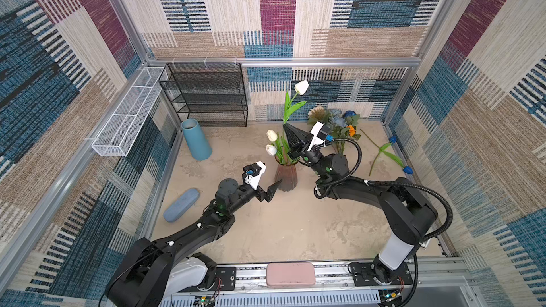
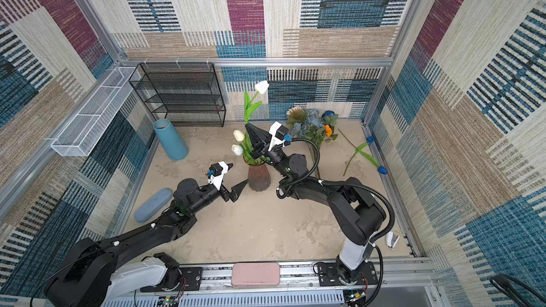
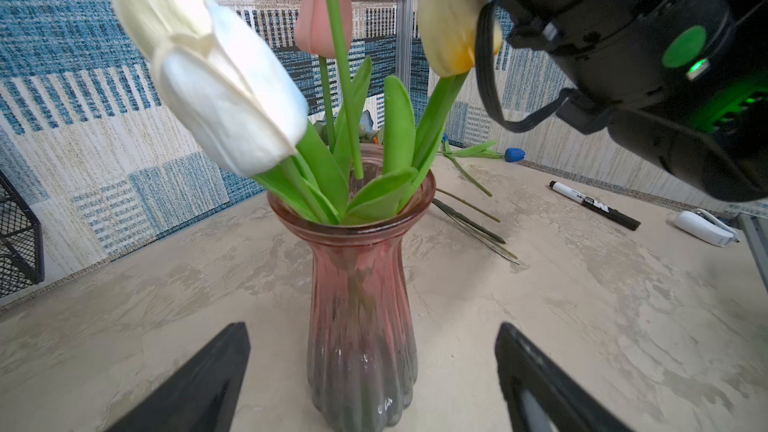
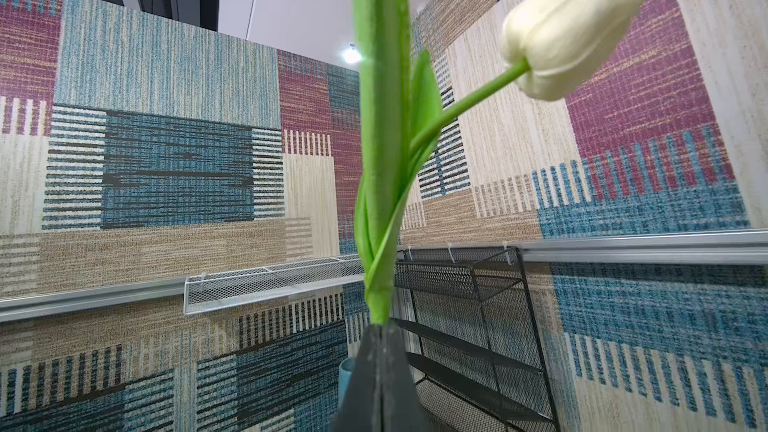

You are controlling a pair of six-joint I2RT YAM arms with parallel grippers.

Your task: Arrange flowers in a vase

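My right gripper is shut on the stem of a white tulip (image 4: 572, 32), held upright above the vase. In the left wrist view a green stem (image 3: 340, 56) hangs down into the mouth of the pink-grey glass vase (image 3: 360, 312). White tulips (image 3: 232, 88), a pink tulip (image 3: 324, 12) and a yellowish tulip (image 3: 452, 20) show at the vase; leaves fill its mouth. My left gripper stands open, its fingers (image 3: 212, 376) spread toward either side of the vase, with table showing between each finger and the glass.
A teal vase (image 1: 196, 139) stands at left near the black mesh shelf (image 1: 207, 93). Mixed flowers (image 1: 335, 122) and blue tulips (image 1: 389, 153) lie at the back right. A blue-grey case (image 1: 181, 204) rests at left. The front middle of the table is clear.
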